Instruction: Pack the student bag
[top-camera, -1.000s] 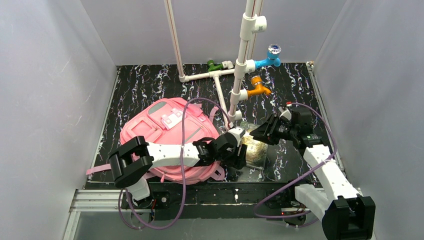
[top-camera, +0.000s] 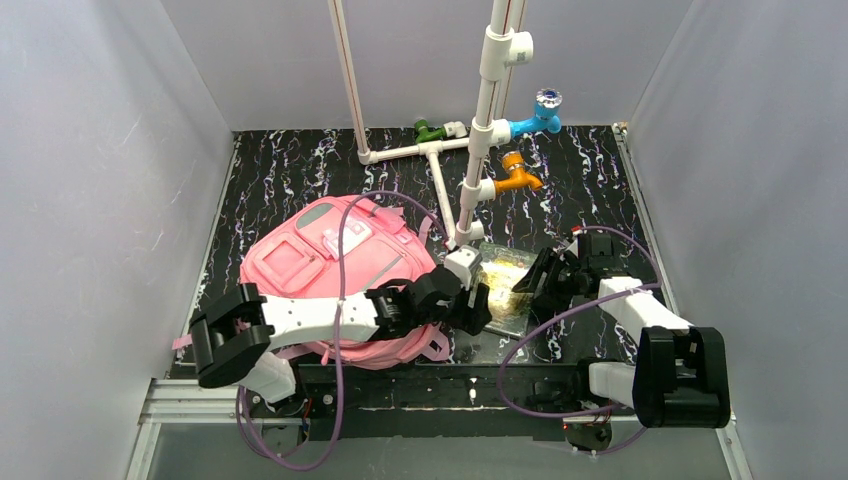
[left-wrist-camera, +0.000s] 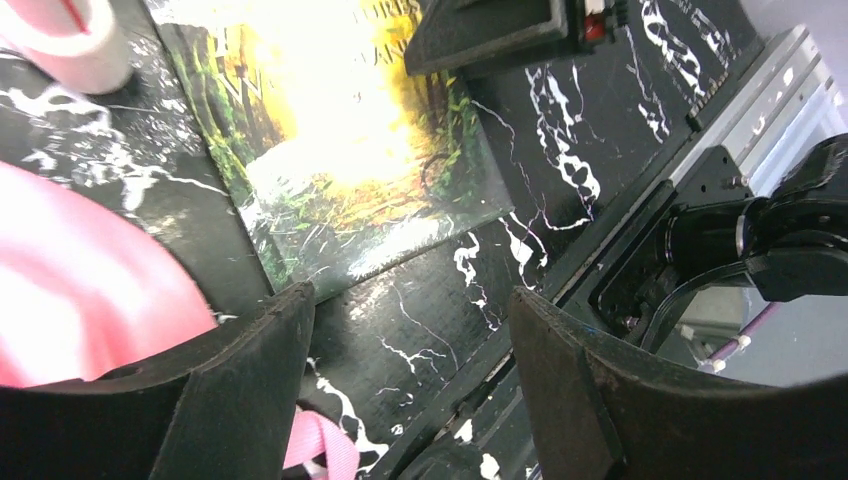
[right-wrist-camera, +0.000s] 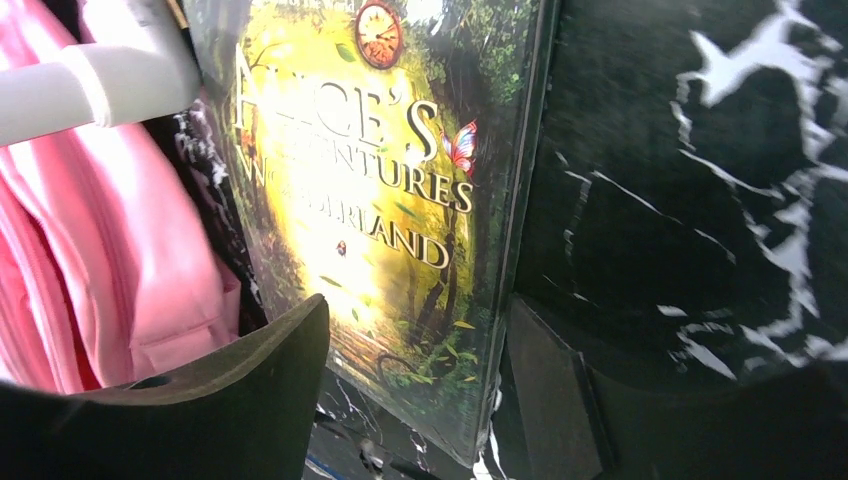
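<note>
The book, with a yellow and green "Alice's Adventures in Wonderland" cover (right-wrist-camera: 350, 200), lies flat on the black marbled table between my two arms. Its right edge falls between the parted fingers of my right gripper, which is partly open with one finger over the cover. From the top view that gripper (top-camera: 535, 278) is at the book's right side. My left gripper stands partly open past the book's near-left corner, nothing between its fingers. A pink backpack (top-camera: 310, 250) lies on the left, partly under my left arm; whether it is open cannot be seen.
A white pipe frame (top-camera: 470, 190) with a blue tap (top-camera: 540, 122), an orange tap (top-camera: 515, 178) and a green tap (top-camera: 428, 132) rises behind the book. Purple hoses loop over both arms. Bare table lies at the back right.
My right gripper is now farther right than it was above the book, and lower, at its right edge. The left gripper stayed nearly in place while its arm shifted left. The book looks unmoved.
</note>
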